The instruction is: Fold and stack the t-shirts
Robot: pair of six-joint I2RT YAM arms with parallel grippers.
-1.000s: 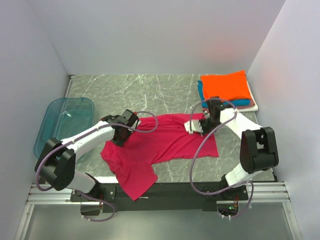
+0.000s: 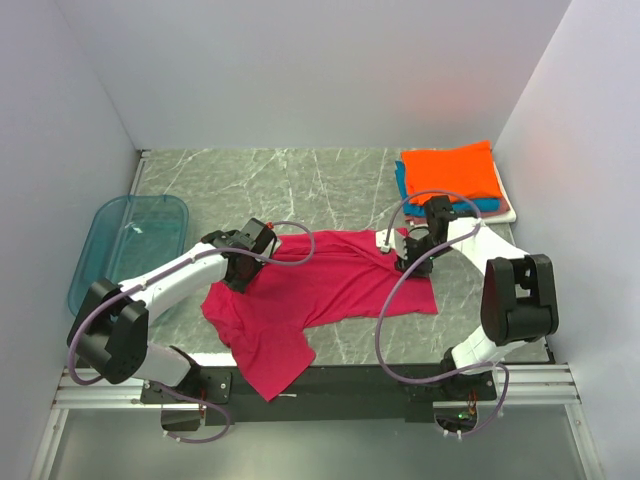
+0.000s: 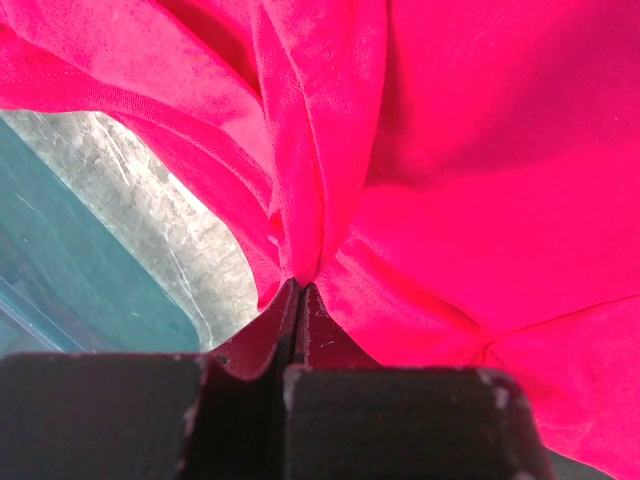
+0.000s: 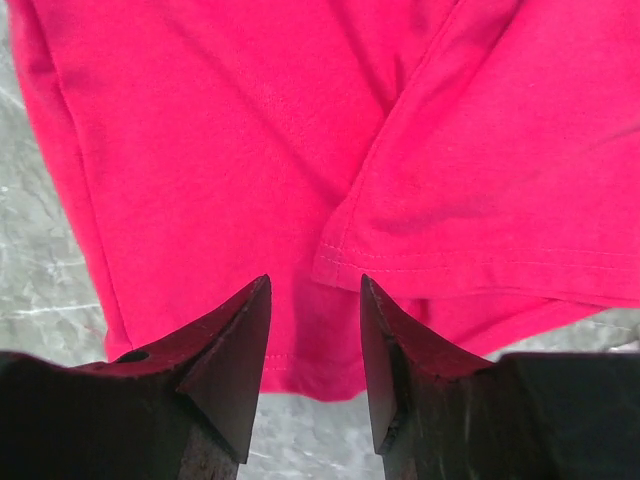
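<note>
A pinkish-red t-shirt [image 2: 300, 290] lies spread over the middle of the table, its upper part folded over and one piece hanging past the front edge. At its left side, my left gripper is shut on a gathered ridge of the cloth, which runs up from the fingertips. Above the shirt's right end, my right gripper stands open. Between and beyond its fingers, a stitched corner of the folded-over layer [image 4: 400, 265] lies on the lower layer, with nothing gripped.
Folded shirts, with an orange one [image 2: 450, 176] on top and blue [image 2: 401, 182] below, are stacked on a white board at the back right. A teal clear bin [image 2: 130, 240] stands at the left. Bare marble [image 2: 300, 180] shows behind the shirt.
The right gripper moved slightly right over the shirt's right end. The left arm stays still, and the upper fold near the right gripper has shifted slightly.
</note>
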